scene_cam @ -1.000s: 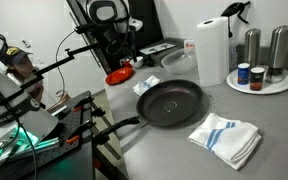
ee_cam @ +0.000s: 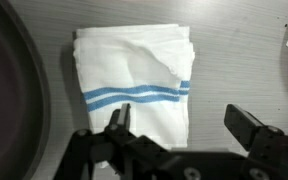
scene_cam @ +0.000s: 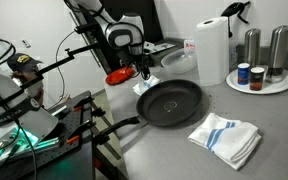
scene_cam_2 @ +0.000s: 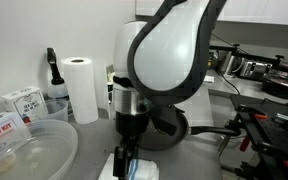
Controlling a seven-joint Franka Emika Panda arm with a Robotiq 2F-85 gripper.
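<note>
A small white cloth with blue stripes (ee_cam: pixel 134 75) lies on the counter below my gripper in the wrist view. The gripper is open, with its fingers spread to either side above the cloth and nothing held. In exterior view 1 this cloth (scene_cam: pixel 147 86) lies behind the black frying pan (scene_cam: pixel 171 103), with the gripper (scene_cam: pixel 144 72) just over it. Exterior view 2 shows the arm in front of the pan (scene_cam_2: pixel 164 131), and part of the cloth (scene_cam_2: pixel 146 171) at the bottom edge. Whether the fingers touch the cloth cannot be told.
A second folded white towel (scene_cam: pixel 224 138) lies on the counter at the right. Behind the pan stand a paper roll (scene_cam: pixel 214 53), a clear bowl (scene_cam: pixel 179 63) and a white plate (scene_cam: pixel 284 82) with shakers. A red bowl (scene_cam: pixel 119 76) sits to the left.
Over the last second the arm has come forward and to the right in exterior view 1, bringing the open gripper down over the small cloth. The pan and both cloths have stayed put.
</note>
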